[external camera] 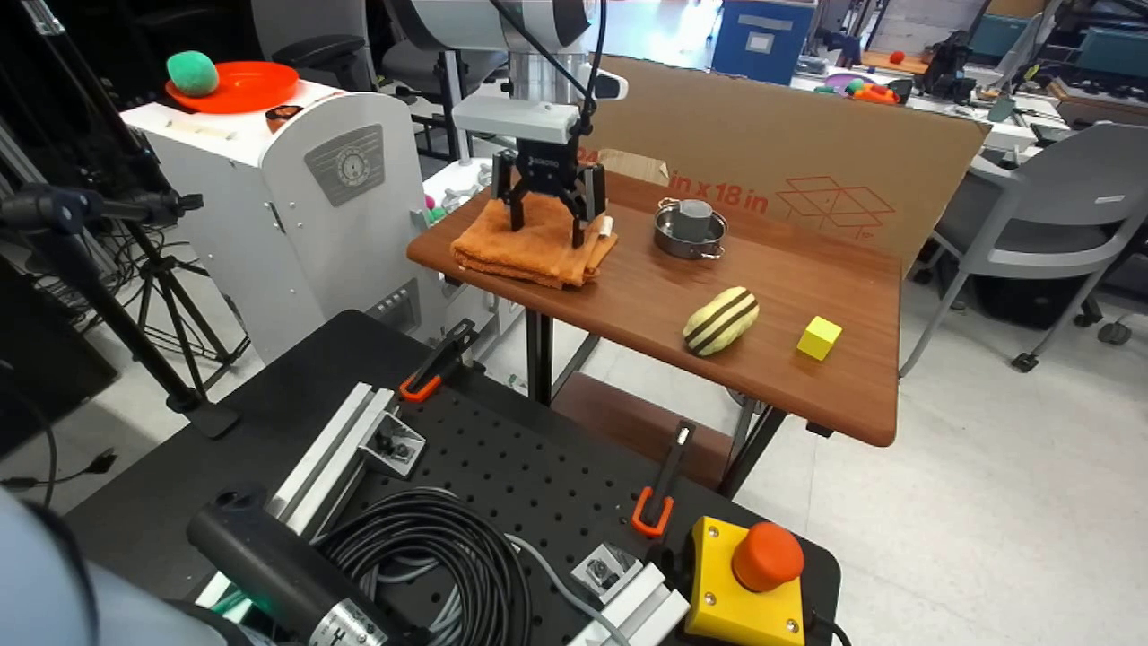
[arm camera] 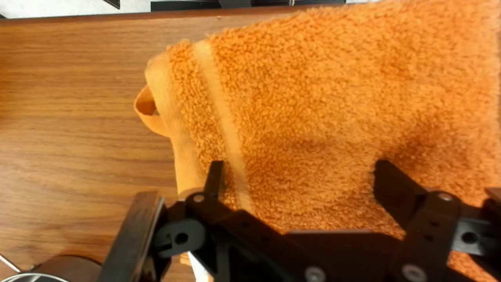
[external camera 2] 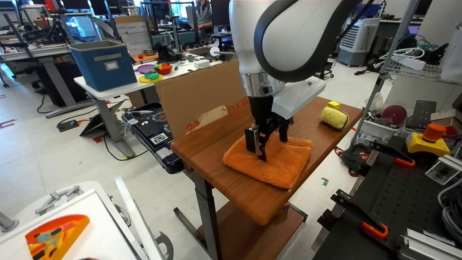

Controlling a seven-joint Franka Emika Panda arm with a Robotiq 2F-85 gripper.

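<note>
A folded orange towel (external camera: 517,253) lies at the left end of the wooden table, and its fluffy top fills most of the wrist view. Directly over it, pointing down, is my gripper (external camera: 549,235). Its black fingers (arm camera: 394,188) stand wide apart with the towel's surface below and between them; no pinched fold shows there. From the other side, the fingertips (external camera 2: 262,156) appear at or very close to the cloth. Whether they press into it is hard to tell. At the towel's edge a small fabric loop (arm camera: 152,112) sticks out.
On the wooden table (external camera: 630,291) are a metal pot (external camera: 669,246) with a grey object (external camera: 691,220) in it, a yellow striped roll (external camera: 721,321) and a yellow block (external camera: 819,337). Cardboard (external camera: 775,161) walls the back edge. Bare wood lies between these things.
</note>
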